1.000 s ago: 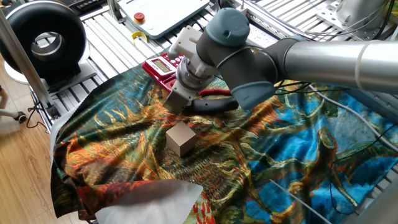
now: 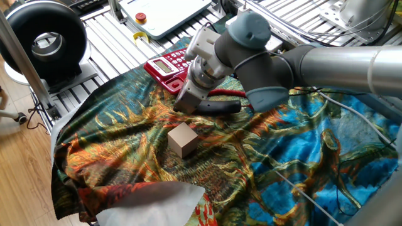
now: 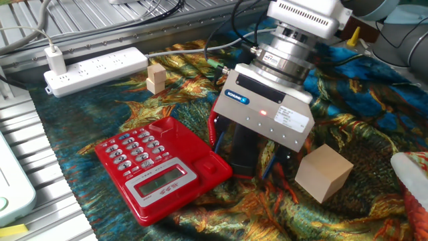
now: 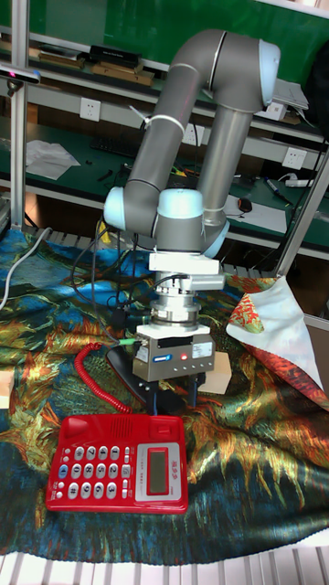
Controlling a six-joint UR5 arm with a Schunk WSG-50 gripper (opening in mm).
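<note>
A red desk telephone [image 3: 164,167] with a keypad and a small display lies on the patterned cloth. Its black handset [image 2: 217,107] is off the base, lying on the cloth beside it, with a red coiled cord [image 4: 90,376]. My gripper [image 4: 174,406] points down over the handset, its two dark fingers [image 4: 153,398] well apart. In exterior view 2 part of the handset shows between and behind the fingers; whether they touch it I cannot tell. A plain tan cube [image 2: 183,140] rests on the cloth near the gripper, apart from it.
Two small wooden blocks [image 3: 156,79] stand stacked near a white power strip [image 3: 97,72]. A folded-over corner of cloth [image 2: 154,204] shows its pale underside at the front. Around the cube, the cloth is wrinkled but clear. A red button [image 2: 141,17] sits on a pale panel behind.
In exterior view 1 my gripper has shifted a little to the right, over the handset's near end, covering more of it. The phone and cube have stayed put.
</note>
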